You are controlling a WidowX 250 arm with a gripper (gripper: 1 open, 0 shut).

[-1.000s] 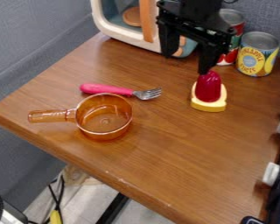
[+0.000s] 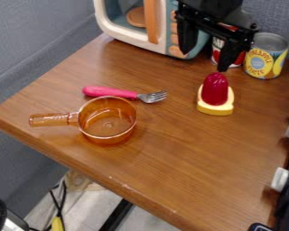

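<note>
My black gripper [image 2: 205, 49] hangs at the top right, above and behind a red object [image 2: 215, 88] that stands on a yellow base [image 2: 215, 106]. Its fingers look spread apart, with nothing visible between them. A pink-handled fork [image 2: 123, 93] lies left of the red object. An orange translucent pan [image 2: 107, 120] rests at the left of the wooden table.
A yellow-labelled can [image 2: 265, 60] and a red can [image 2: 226, 59], partly hidden by the gripper, stand at the back right. A white toy appliance [image 2: 125, 20] is at the back left. Dark equipment with white knobs lines the right edge. The front of the table is clear.
My gripper has shifted slightly right and up, covering more of the red can. The objects on the table have not visibly moved.
</note>
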